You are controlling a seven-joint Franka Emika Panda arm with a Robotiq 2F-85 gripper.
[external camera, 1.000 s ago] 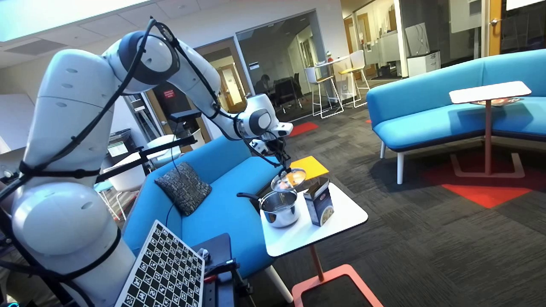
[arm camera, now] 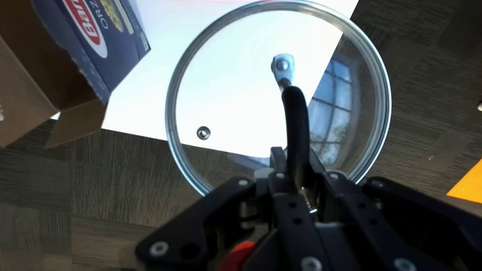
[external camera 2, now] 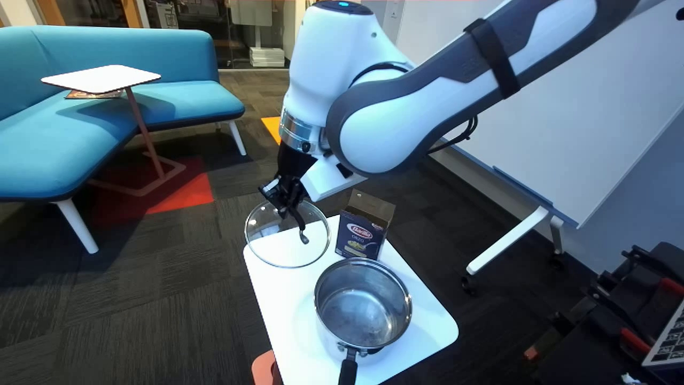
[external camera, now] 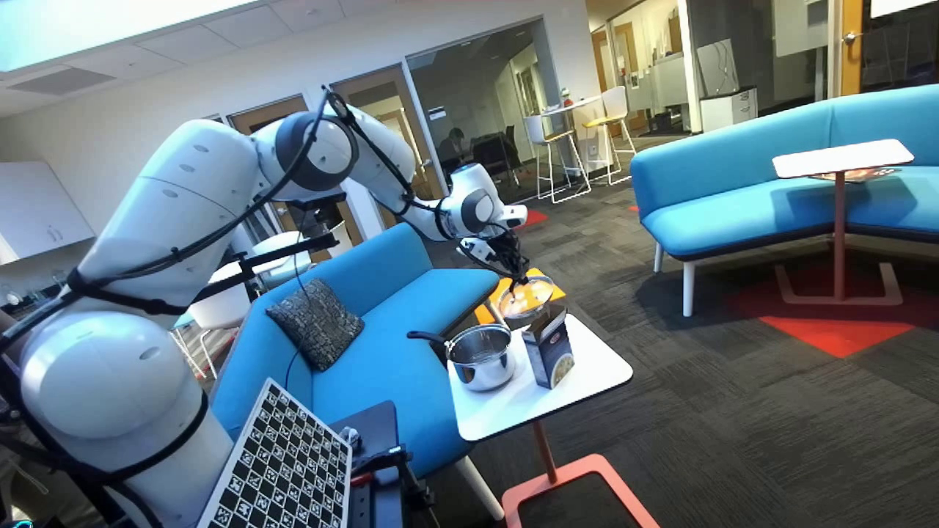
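My gripper is shut on the black handle (arm camera: 296,122) of a round glass lid (external camera 2: 266,247). The lid has a metal rim and hangs in the air past the far edge of a small white table (external camera 2: 282,308), overlapping its corner in exterior view 2. Through the glass in the wrist view, the white tabletop and dark floor show. A steel pot (external camera 2: 362,308) stands uncovered on the table, empty inside, its black handle toward the near edge. In exterior view 1 the lid (external camera: 525,299) appears behind the pot (external camera: 481,356) and a box.
A dark blue Barilla orzo box (external camera 2: 362,231) with its top flaps open stands upright beside the pot, near the lid. A blue sofa (external camera: 387,378) runs alongside the table. Carpeted floor (external camera: 748,422) lies clear to the right.
The arm has reached farther out, carrying the lid to the right in exterior view 1, from just behind the pot to behind the box. Pot and box have stayed put.
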